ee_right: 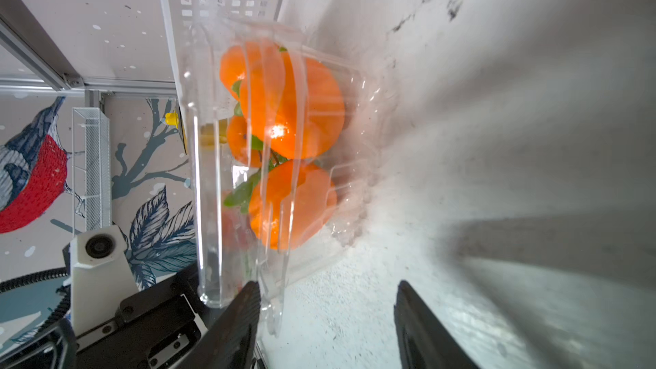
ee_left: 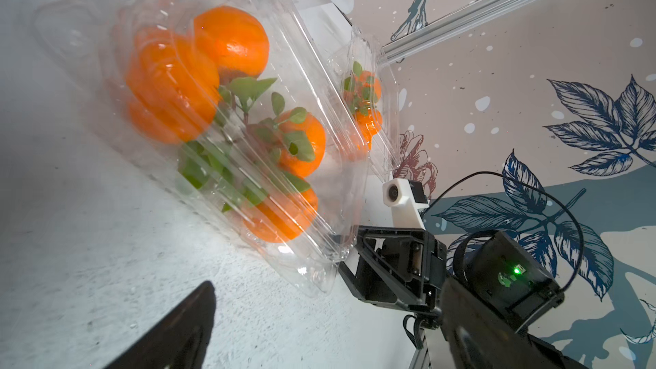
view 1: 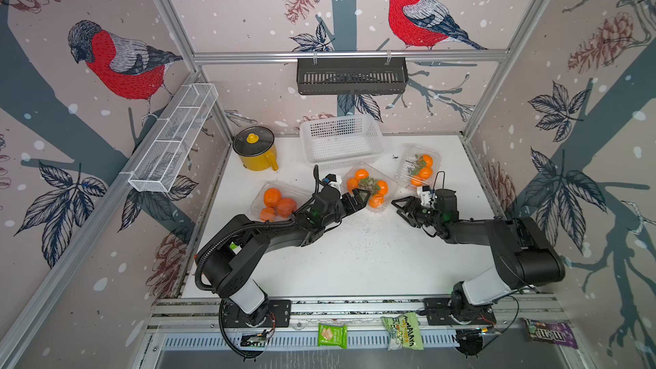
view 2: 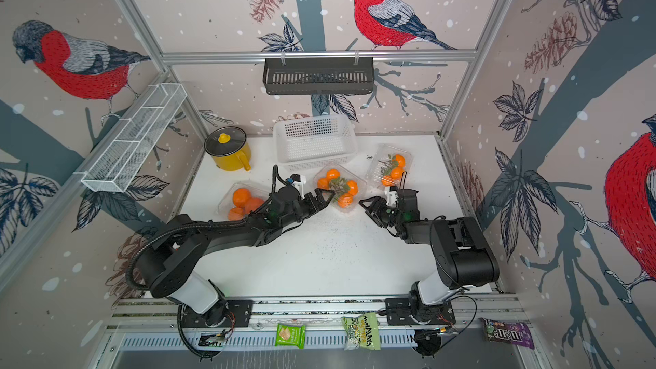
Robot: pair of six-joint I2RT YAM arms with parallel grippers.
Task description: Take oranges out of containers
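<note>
A clear plastic container (view 1: pixel 384 207) with several oranges (view 1: pixel 361 174) and green leaves stands mid-table between the two arms; its lid appears closed in the left wrist view. To its right is a second clear container (view 1: pixel 408 153) holding oranges (view 1: pixel 425 172) and leaves. A third clear container (view 2: pixel 227 198) with oranges (view 2: pixel 241 196) sits partly behind the left arm. My left gripper (view 1: pixel 361 199) is open at the middle container's left side, nothing between its fingers. Apart, with empty space between its fingers, my right gripper stands just right of that same container.
An empty white basket (view 1: pixel 341 140) stands behind the middle container. A yellow pot (view 1: pixel 255 150) with a dark lid is at the back left. The front of the white table (view 1: pixel 369 266) is clear between the arms.
</note>
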